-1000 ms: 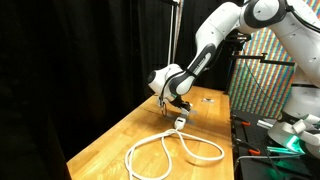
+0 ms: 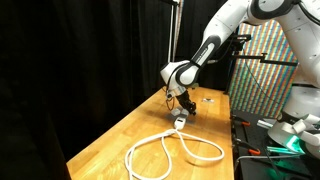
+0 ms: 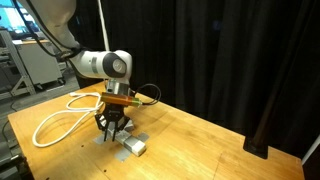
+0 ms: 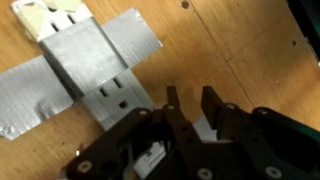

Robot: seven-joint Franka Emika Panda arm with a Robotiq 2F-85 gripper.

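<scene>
A white power strip point(image 4: 112, 95) lies on the wooden table, held down by bands of grey tape point(image 4: 85, 55); outlet slots show in its face. It also appears in exterior view 2, its pale end point(image 3: 132, 145) beside my gripper point(image 3: 110, 132). In the wrist view my gripper points at the table just beside the strip. A narrow gap separates its two dark fingertips; bare wood shows beyond them, and anything held lower between them is hidden. From exterior view 1, the gripper point(image 2: 186, 107) is low over the far end of the strip.
A white cord point(image 2: 133, 155) loops across the near part of the table. A black block point(image 3: 257, 145) stands near the dark curtain point(image 3: 210, 60). Open wood lies between it and the strip. Small holes point(image 4: 185, 5) dot the tabletop.
In exterior view 1 my arm's wrist has shifted to the right and turned, and the gripper has come over toward the strip. The strip and cord stay where they were.
</scene>
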